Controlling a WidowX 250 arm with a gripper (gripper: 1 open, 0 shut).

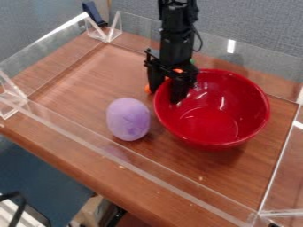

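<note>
My black gripper (168,82) reaches down at the rear left rim of a large red bowl (222,113), its lower finger partly over the bowl's edge. An orange object (178,70) shows just behind the fingers, mostly hidden by them. A pale purple oval object (128,119) lies on the wooden surface left of the bowl. Whether anything is between the fingertips, and how wide the fingers stand, is hard to see.
Clear plastic walls (239,48) edge the wooden tray surface (78,82). The left part of the surface is bare. A blue floor area and some pale objects lie beyond the lower left edge.
</note>
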